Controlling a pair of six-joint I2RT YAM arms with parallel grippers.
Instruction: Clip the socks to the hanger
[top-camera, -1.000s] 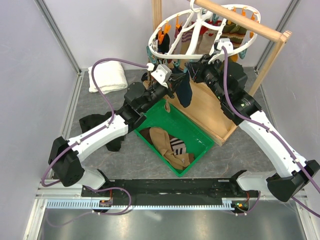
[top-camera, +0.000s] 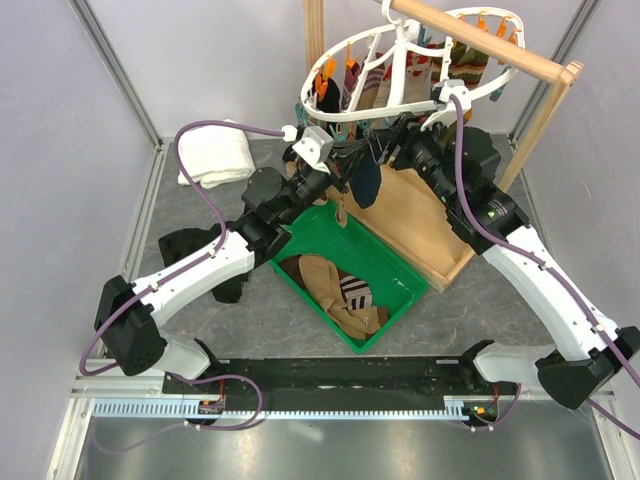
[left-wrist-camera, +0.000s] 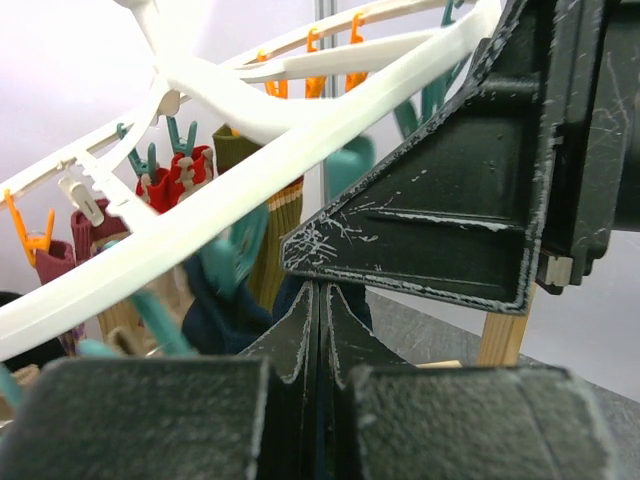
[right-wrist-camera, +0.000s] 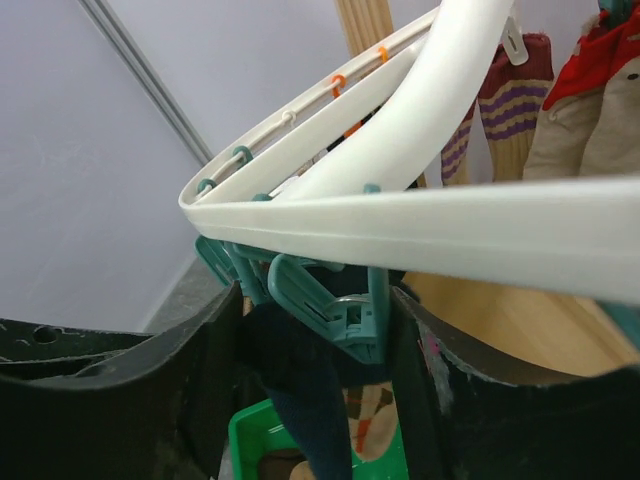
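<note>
A navy sock (top-camera: 366, 184) hangs below the near rim of the white hanger (top-camera: 375, 113), between my two grippers. My left gripper is shut at the sock's upper part; a thin strip of navy shows between its fingers. In the right wrist view, a teal clip (right-wrist-camera: 345, 315) on the rim stands over the dark cloth, between the fingers of my right gripper. Those fingers are apart, with the right one close against the clip. Whether the clip's jaws grip the cloth cannot be told.
Other socks (left-wrist-camera: 190, 170) hang from teal and orange clips around the hanger. Below, a green bin (top-camera: 335, 240) holds brown and striped socks (top-camera: 335, 290). A dark cloth (top-camera: 195, 250) and a white towel (top-camera: 215, 153) lie left. The wooden stand (top-camera: 500, 45) rises at right.
The hanger has turned slightly. Earlier, my left gripper and the sock drifted slightly left. The right gripper's fingertips have moved a little.
</note>
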